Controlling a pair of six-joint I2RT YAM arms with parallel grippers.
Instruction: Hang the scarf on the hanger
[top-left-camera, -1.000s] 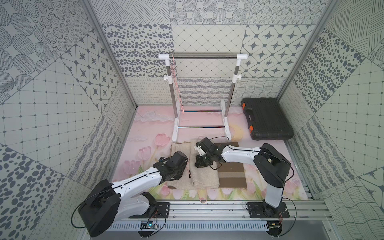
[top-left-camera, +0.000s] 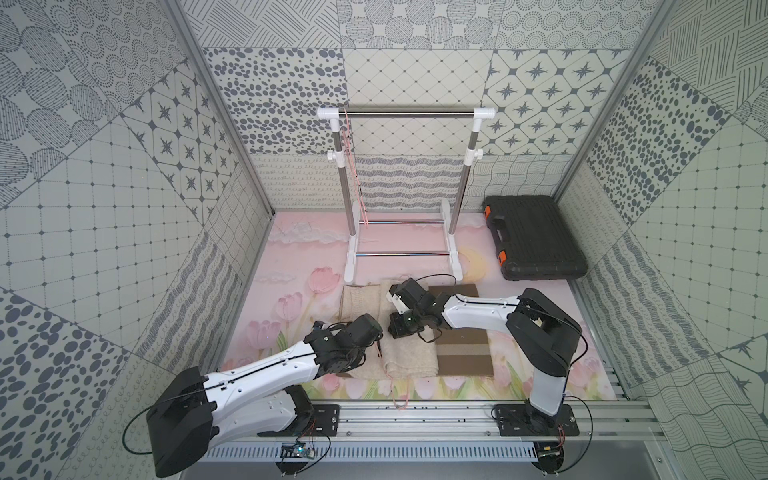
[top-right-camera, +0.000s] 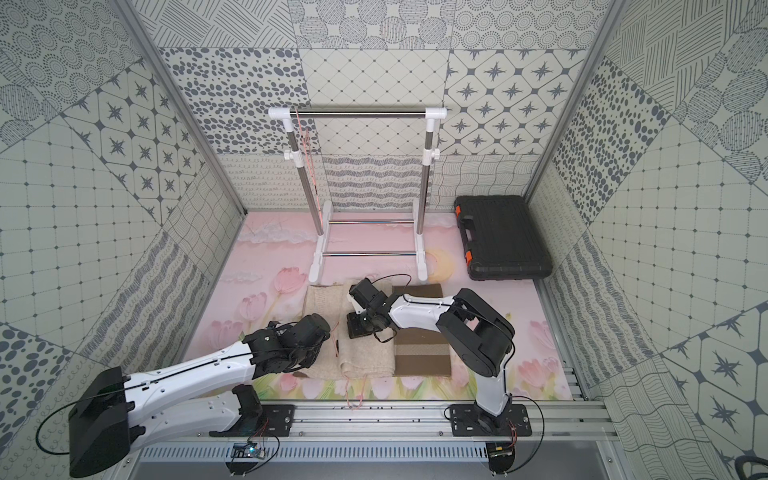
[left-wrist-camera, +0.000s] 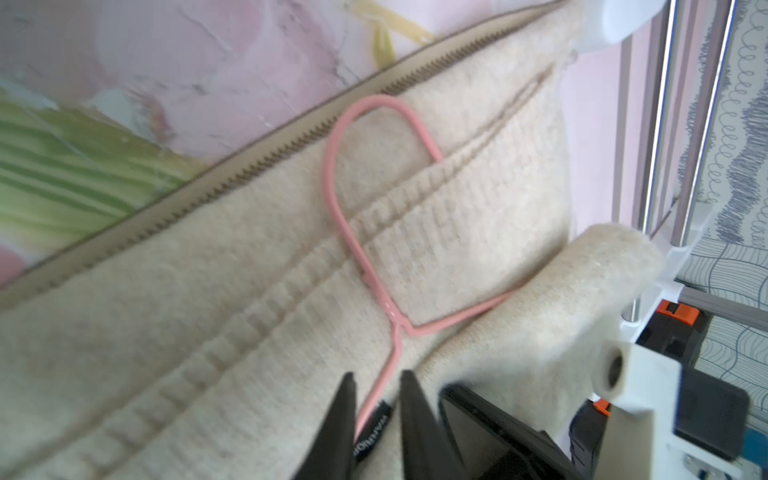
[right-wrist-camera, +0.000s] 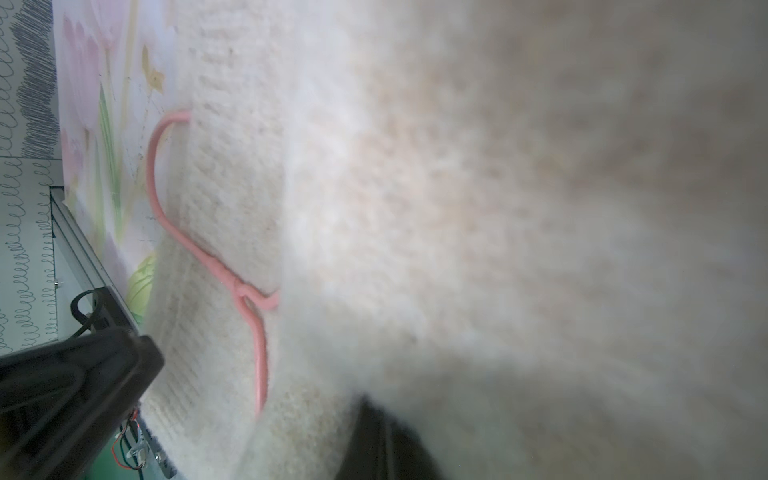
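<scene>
The beige knitted scarf (left-wrist-camera: 264, 344) lies spread on the table, part of it folded over toward the right. A pink wire hanger (left-wrist-camera: 366, 264) rests on it, one shoulder end at the table's front edge, with one side of its frame running under the fold. My left gripper is over the scarf at the hanger's wire, fingers part open, beside a black piece on the wire. In the right wrist view my right gripper is shut, its fingertips sunk against the folded cloth; I see nothing between them.
A metal rack with a crossbar (top-left-camera: 412, 113) stands behind, with pink hangers (top-left-camera: 352, 164) hanging at its left end. A brown, striped section of cloth (top-left-camera: 465, 348) lies under the right arm. A black case (top-left-camera: 536, 237) stands at the back right. The table's left side is clear.
My left gripper shifted slightly right and toward the front of the table. The hanger's front tip has moved a little left. The right arm has hardly moved.
</scene>
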